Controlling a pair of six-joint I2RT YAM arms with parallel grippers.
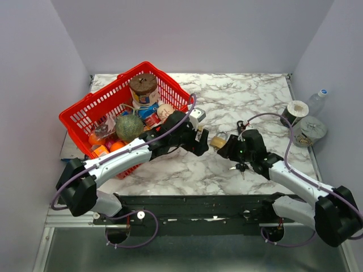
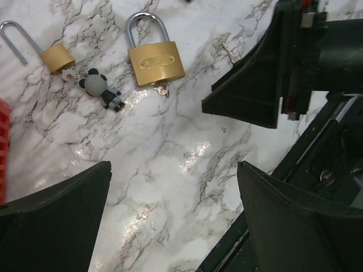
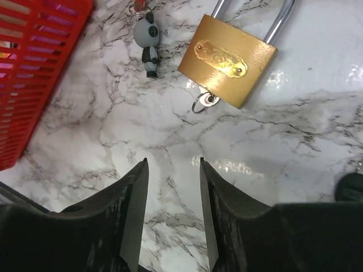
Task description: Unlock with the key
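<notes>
A large brass padlock point(image 2: 156, 61) point(image 3: 227, 59) lies flat on the marble table, a key with a ring point(image 3: 208, 100) at its bottom edge. A smaller padlock point(image 2: 57, 57), shackle open, carries a keychain with a grey figurine point(image 2: 96, 85) point(image 3: 146, 39). My left gripper point(image 1: 198, 145) is open above the table, left of the large padlock in the top view, nothing between its fingers. My right gripper point(image 1: 224, 152) stands open just below the large padlock, also empty.
A red basket point(image 1: 85, 107) full of food and other items fills the back left. Another key point(image 2: 228, 52) lies near the right gripper. Cans point(image 1: 295, 110) and a bottle point(image 1: 317, 99) stand at the right. The back middle table is clear.
</notes>
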